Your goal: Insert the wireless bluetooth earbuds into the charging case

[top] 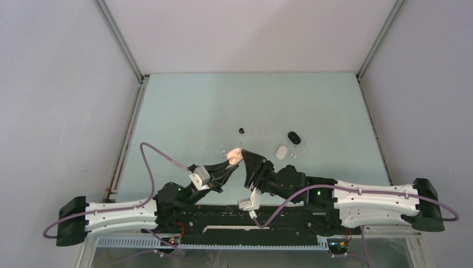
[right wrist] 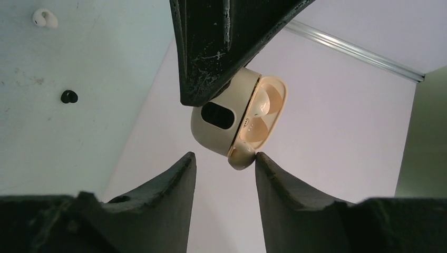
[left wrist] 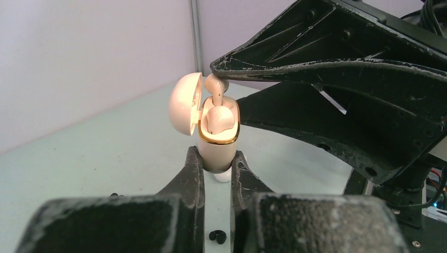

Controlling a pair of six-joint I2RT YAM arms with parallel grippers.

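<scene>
My left gripper is shut on the white charging case point(left wrist: 217, 150), holding it off the table. The case lid point(left wrist: 184, 104) stands open. One white earbud point(left wrist: 221, 120) sits low in the case. The other white earbud point(left wrist: 216, 87) sticks up from its slot, head well above the rim and stem partly in. In the right wrist view, my right gripper is open around that raised earbud's head point(right wrist: 242, 157). One of its fingers point(right wrist: 262, 164) touches or nearly touches the head; the other finger stands clear. Both grippers meet near the middle in the top view.
On the table lie a black earbud point(top: 241, 130), a black case point(top: 294, 137), a white case point(top: 281, 152) and small white earbuds point(top: 293, 156). The far half of the table is clear.
</scene>
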